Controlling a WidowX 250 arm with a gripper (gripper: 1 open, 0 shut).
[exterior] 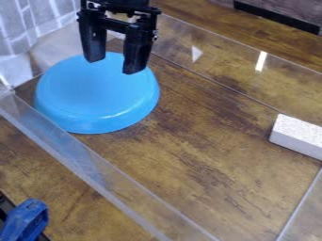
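A black gripper (116, 55) hangs from the top of the view over a round blue disc (98, 104), its two fingers pointing down and spread apart. Nothing shows between the fingers. The disc lies on the wooden floor at the upper left, partly behind the gripper. Whether the fingertips touch it cannot be told from this angle.
A white block (298, 136) lies at the right edge. A blue object (22, 226) sits in the lower left corner. Clear plastic walls run along the left and bottom. The middle of the wooden floor (201, 141) is bare.
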